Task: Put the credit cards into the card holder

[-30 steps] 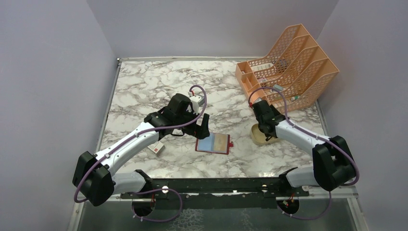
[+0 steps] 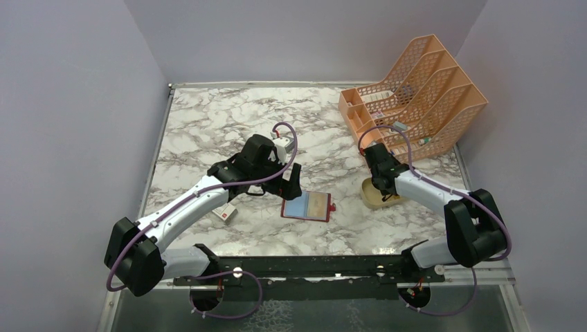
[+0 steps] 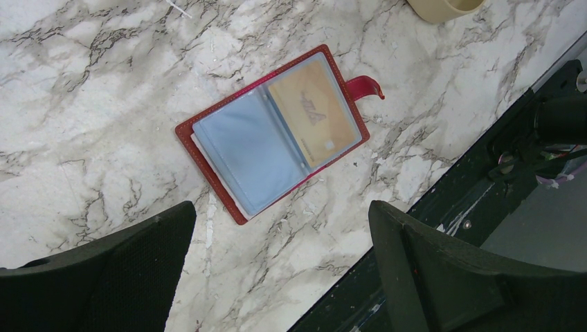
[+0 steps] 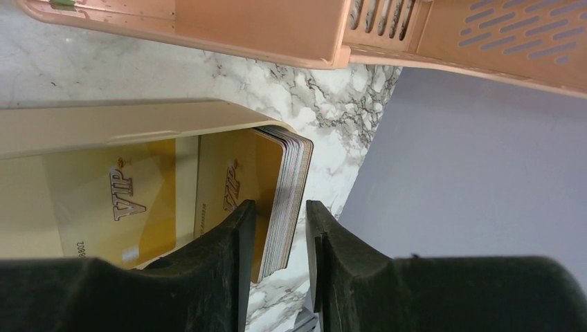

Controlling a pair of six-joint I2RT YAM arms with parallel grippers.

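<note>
The red card holder (image 3: 249, 152) lies spread on the marble table, clear sleeves up. A gold card (image 3: 311, 111) shows in its right-hand sleeve; the left one looks pale blue. My left gripper hangs above the holder, wide open and empty. In the right wrist view, a stack of cards (image 4: 289, 194) leans at the end of a cream box (image 4: 104, 124). Another gold VIP card (image 4: 114, 200) lies inside that box. The fingertips of my right gripper are part open, one on each side of the stack.
An orange rack (image 2: 415, 97) with small items stands behind the cream box, close to my right gripper. Small white boxes lie left of the holder (image 2: 225, 212) and behind my left gripper. The table's back left is clear.
My right arm has shifted very slightly at the cream box. The left arm and the card holder have stayed still.
</note>
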